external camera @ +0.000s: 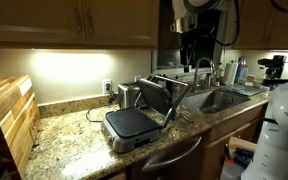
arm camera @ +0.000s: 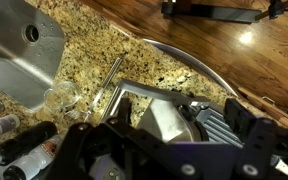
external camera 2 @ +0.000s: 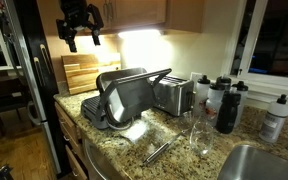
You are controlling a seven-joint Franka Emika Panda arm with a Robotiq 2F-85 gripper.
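Observation:
High above the counter, my gripper (external camera: 182, 48) hangs well clear of everything below. Its fingers stand apart in exterior view 2, and the gripper (external camera 2: 84, 44) has nothing visible between them. The wrist view also shows an empty gap in the gripper. Below is a silver contact grill with a dark ridged lower plate (external camera: 131, 122). Its lid (external camera 2: 132, 96) is raised and tilted back. From the wrist, part of the ridged plate (arm camera: 216, 126) shows, while the gripper body hides much of the grill.
A toaster (external camera 2: 174, 94) stands behind the grill. A thin metal utensil (external camera 2: 159, 152) and a clear glass vessel (external camera 2: 202, 135) occupy the counter near the sink (arm camera: 24, 55). Several bottles (external camera 2: 224, 105) line the back. Cutting boards (external camera: 12, 118) lean at the far left, with bare granite (external camera: 69, 135) beside them.

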